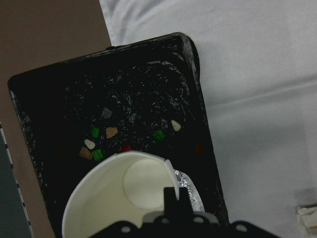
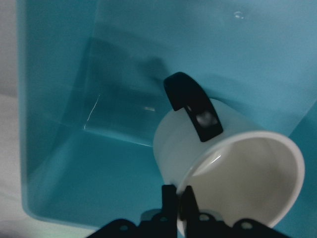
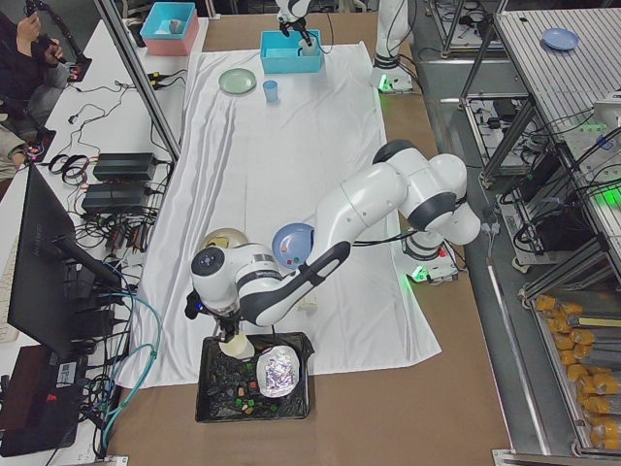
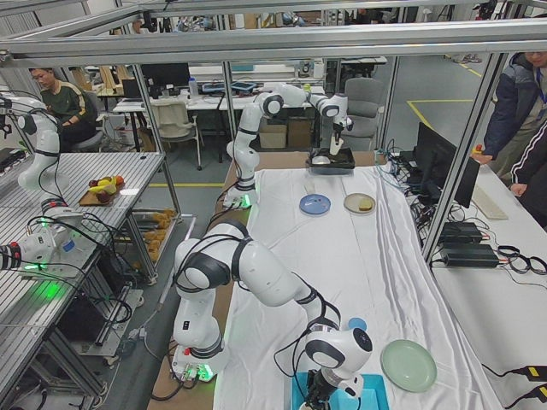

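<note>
My left gripper is shut on the rim of a cream paper cup [image 1: 94, 198], held over a black tray [image 1: 49, 99] with small coloured pieces and a foil-covered round item [image 1: 188, 191]. My right gripper is shut on the rim of a white mug [image 2: 171, 139] with a black handle, tilted on its side inside a turquoise bin [image 2: 54, 173]; whether the mug touches the bottom I cannot tell.
A green plate [image 3: 236, 82] and blue cup [image 3: 271, 90] are near the bin. A blue plate [image 4: 314, 205] and beige plate [image 4: 359, 202] lie toward the tray end. The white cloth's middle is clear.
</note>
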